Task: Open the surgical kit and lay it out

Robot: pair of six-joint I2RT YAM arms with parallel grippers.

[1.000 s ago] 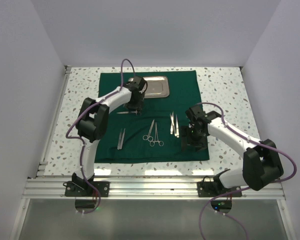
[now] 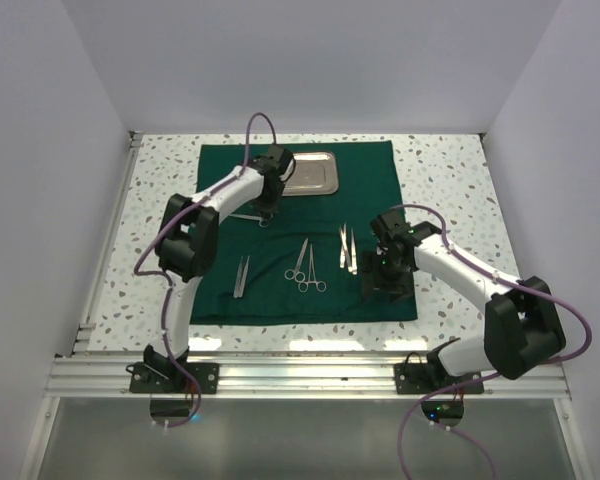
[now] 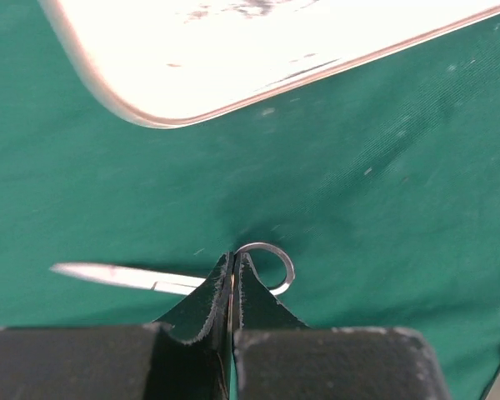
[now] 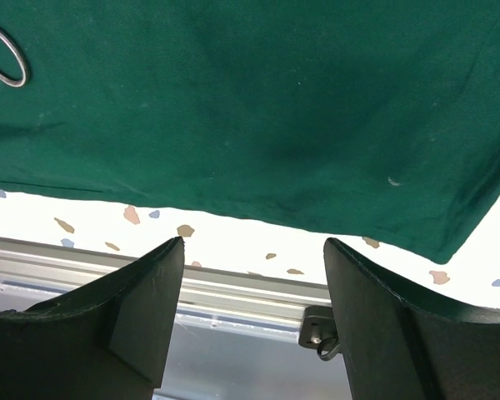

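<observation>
My left gripper (image 2: 270,208) is shut, its tips at the finger ring of small scissors (image 3: 117,275) lying on the green cloth (image 2: 370,180) below the steel tray (image 2: 315,175) (image 3: 233,58); whether anything is between the tips cannot be seen. My right gripper (image 2: 385,285) stands open over the cloth's front right corner, empty. Two straight tools (image 2: 241,278) lie at front left, scissors (image 2: 298,262) and a clamp (image 2: 312,270) in the middle, several slim blades or handles (image 2: 345,248) to their right.
Speckled table (image 2: 140,300) surrounds the cloth, with a metal rail along the front edge. The cloth's back right, beside the tray, is clear.
My left gripper and the small scissors at it have shifted slightly left in the top view. The right arm and the other tools are essentially unchanged.
</observation>
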